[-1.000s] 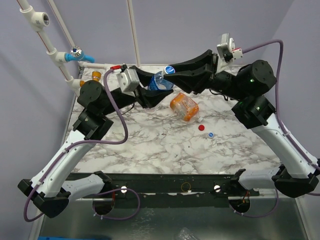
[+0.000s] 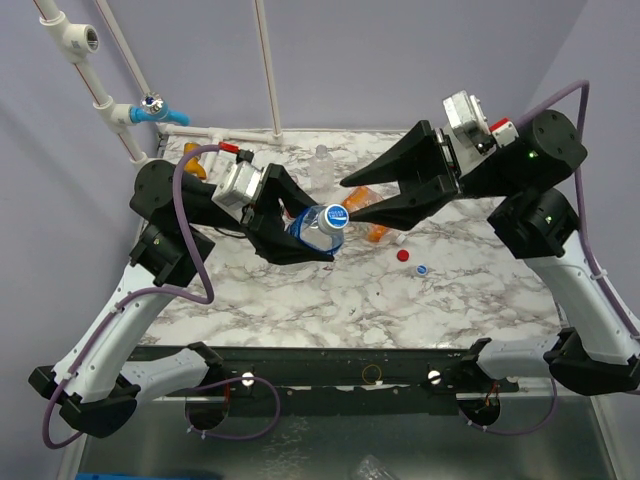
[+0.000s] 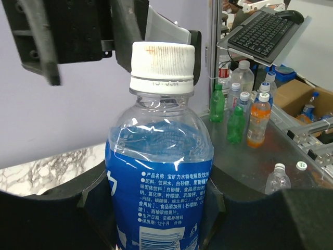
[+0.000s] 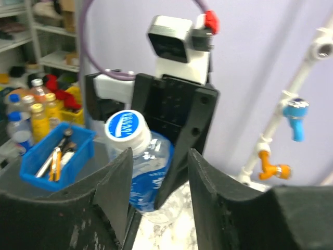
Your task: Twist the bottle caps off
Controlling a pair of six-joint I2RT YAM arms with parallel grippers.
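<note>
A clear bottle [image 2: 318, 237] with a blue label hangs above the table, its white cap [image 2: 337, 216] still on. My left gripper [image 2: 320, 228] is shut on its body; in the left wrist view the fingers [image 3: 86, 200] press both sides of the label, and the ribbed cap [image 3: 162, 67] stands upright. To the right of the cap, my right gripper [image 2: 350, 201] is open with nothing between its fingers. In the right wrist view, the white cap [image 4: 125, 125] lies beyond and left of the fingertips [image 4: 125, 159], apart from them.
An orange-labelled bottle [image 2: 373, 232] lies on the marble table [image 2: 260, 305], partly behind the right fingers. Near it lie a red cap [image 2: 403, 255] and a blue cap [image 2: 421, 270]. Pipes with a blue valve [image 2: 165, 115] stand at the left. The table's front is clear.
One second ago the right fingers were around the cap. Both arms have since shifted, the bottle turning toward the front, and the right gripper now stands wider and clear of the cap.
</note>
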